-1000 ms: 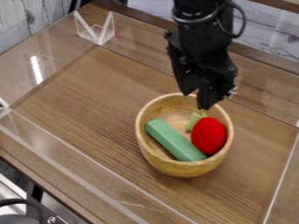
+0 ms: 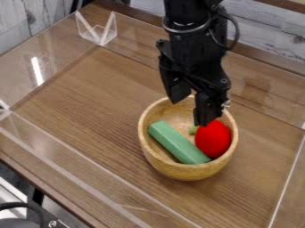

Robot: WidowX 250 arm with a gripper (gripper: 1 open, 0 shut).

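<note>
My black gripper (image 2: 191, 96) hangs just above a round wooden bowl (image 2: 191, 170), over its back part, with its fingers apart. In the bowl lie a long green rectangular bar (image 2: 176, 142) on the left and a red rounded object (image 2: 213, 137) on the right. A small bit of green shows behind the red one, partly hidden.
The wooden table (image 2: 71, 116) is clear to the left and in front of the bowl. A clear plastic object (image 2: 100, 28) stands at the back left. A white slatted surface runs along the back right.
My gripper has come lower toward the back of the bowl, and its fingers now cover more of the view there. The bowl and its contents look unmoved.
</note>
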